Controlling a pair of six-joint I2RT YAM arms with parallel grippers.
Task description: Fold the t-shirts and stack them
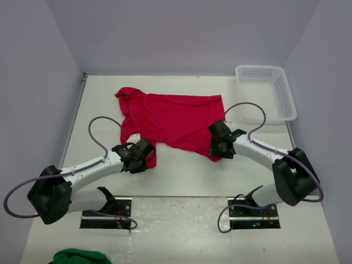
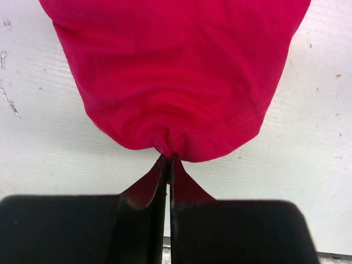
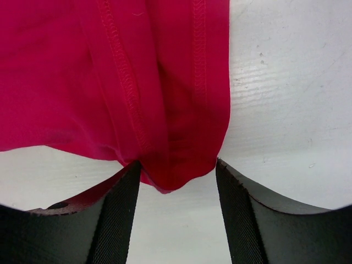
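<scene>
A red t-shirt [image 1: 173, 115] lies spread on the white table, bunched at its upper left. In the left wrist view my left gripper is shut on the tip of a rounded flap [image 2: 176, 77] of the shirt at its near left. My right gripper stands part open over the shirt's near right corner [image 3: 181, 132], its fingertips either side of the folded, seamed tip, which rests between them on the table.
An empty white basket [image 1: 263, 93] sits at the back right. Green cloth [image 1: 77, 257] lies at the lower left, off the work surface. Bare table [image 1: 184, 173] is free in front of the shirt.
</scene>
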